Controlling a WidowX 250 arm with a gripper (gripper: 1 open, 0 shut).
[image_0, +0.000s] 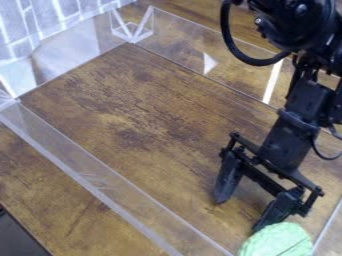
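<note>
The black robot gripper hangs low over the wooden floor at the right, its two fingers spread open. Just beside its nearer finger, at the bottom right, lies a pale mint-green rounded object with a ridged surface, partly cut off by the frame's edge. I see nothing between the fingertips.
Clear plastic walls enclose the wooden work area, whose left and middle are bare. A white grid-like panel stands beyond the back left wall.
</note>
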